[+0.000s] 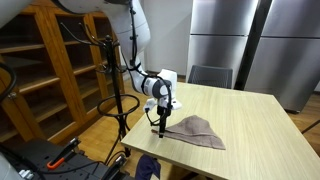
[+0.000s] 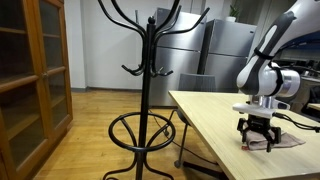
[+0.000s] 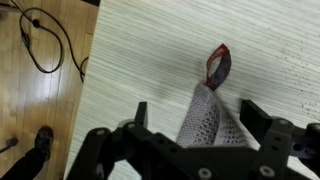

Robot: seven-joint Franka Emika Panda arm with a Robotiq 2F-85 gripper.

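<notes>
A grey-brown cloth [image 1: 202, 130] lies flat and slightly rumpled on the pale table. One corner, carrying a red loop [image 3: 217, 68], reaches up between my fingers in the wrist view. My gripper is open, with a dark finger on each side of that corner; the right fingertip [image 3: 252, 112] is close to the cloth's edge, and whether it touches cannot be told. From the side, the gripper [image 2: 259, 142] is low over the tabletop at the cloth's near end.
The table [image 1: 250, 120] is bare to the right of and behind the cloth. A black coat stand [image 2: 145, 100] rises beside the table's left edge. A dark chair [image 1: 211, 78] stands at the far side. Cables lie on the wooden floor.
</notes>
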